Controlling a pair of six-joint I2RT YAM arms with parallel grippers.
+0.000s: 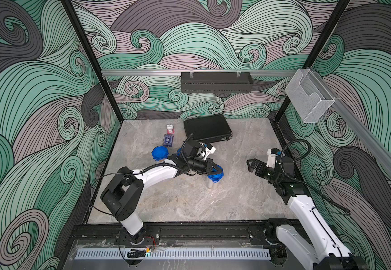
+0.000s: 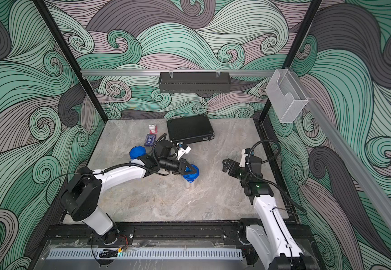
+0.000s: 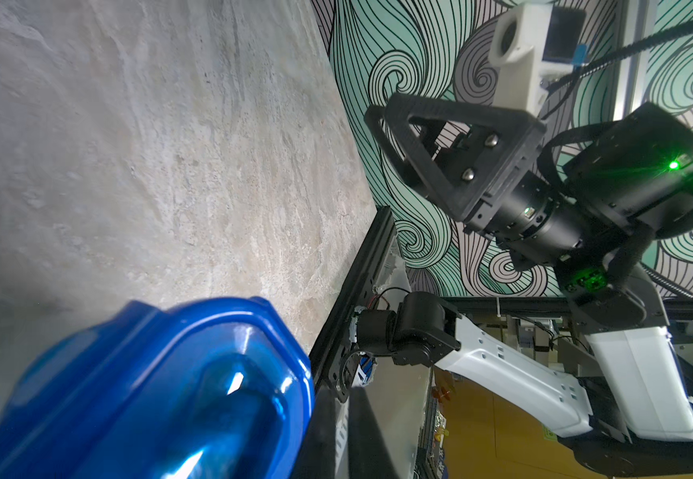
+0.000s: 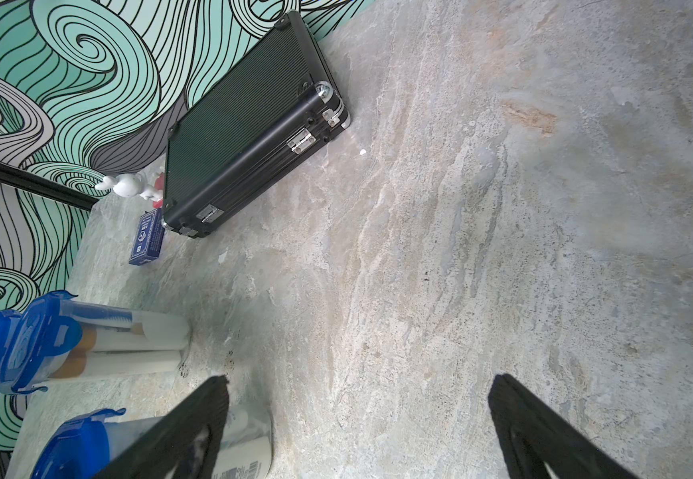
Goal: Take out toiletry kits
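A clear container with a blue lid (image 1: 215, 176) stands near the table's middle. Over that lid is my left gripper (image 1: 216, 171), its black fingers together. In the left wrist view the glossy lid (image 3: 162, 391) fills the lower left, beside the blurred fingers, with nothing seen between them. Two more blue-lidded containers (image 4: 115, 339) stand to the left, with pale items inside; one is mostly behind the left arm from above. At the right of the table, my right gripper (image 1: 252, 165) is open and empty, its two fingers (image 4: 541, 431) wide apart.
A closed black case (image 1: 208, 128) lies at the back. Left of it are a small dark blue box (image 1: 168, 140) and a white figure on a red base (image 1: 170, 129). A mesh holder (image 1: 309, 96) hangs at the right. The table's right half is mostly bare.
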